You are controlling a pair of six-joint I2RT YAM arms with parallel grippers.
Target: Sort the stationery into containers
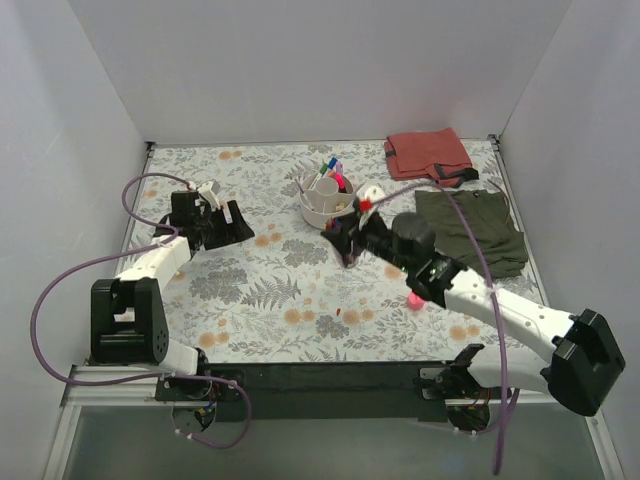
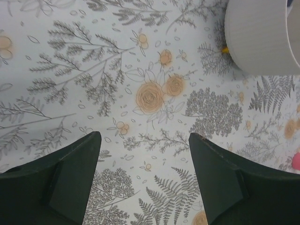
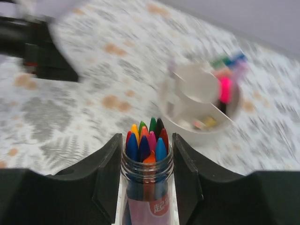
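My right gripper is shut on a clear glass jar point(image 3: 149, 206) packed with coloured crayons point(image 3: 145, 145), holding it by the neck with the tips upward. Seen from the top, this jar point(image 1: 346, 258) is just in front of the white round basket point(image 1: 322, 218), partly hidden by the gripper. Inside the basket are a pale cup point(image 1: 327, 187) and several bright pens. At the left, above the patterned cloth, my left gripper is open and empty. A pink round item point(image 1: 415, 300) lies at the front right.
A red pouch point(image 1: 428, 155) lies at the back right, with a dark olive bag point(image 1: 510, 245) in front of it. One small orange-brown piece point(image 1: 338, 312) is near the front middle. Open cloth spreads between the left gripper and the basket.
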